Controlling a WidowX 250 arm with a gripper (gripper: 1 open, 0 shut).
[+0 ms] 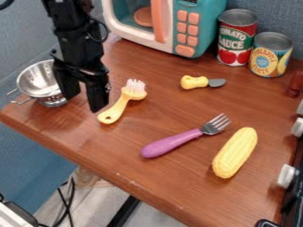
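Note:
My black gripper (84,97) hangs over the left part of the wooden table, its fingers apart, just left of a yellow brush (115,111) with white bristles that lies on the table. A steel colander (39,82) sits behind the gripper at the left edge, partly hidden by it. A purple-handled fork (172,142) and a yellow corn cob (235,152) lie to the right, on the front half of the table.
A teal toy microwave (157,19) stands at the back, with two cans (236,42) (271,55) beside it, a small yellow-handled knife (201,82) before them, a red bottle (296,85) and a dark appliance (289,186) at the right edge.

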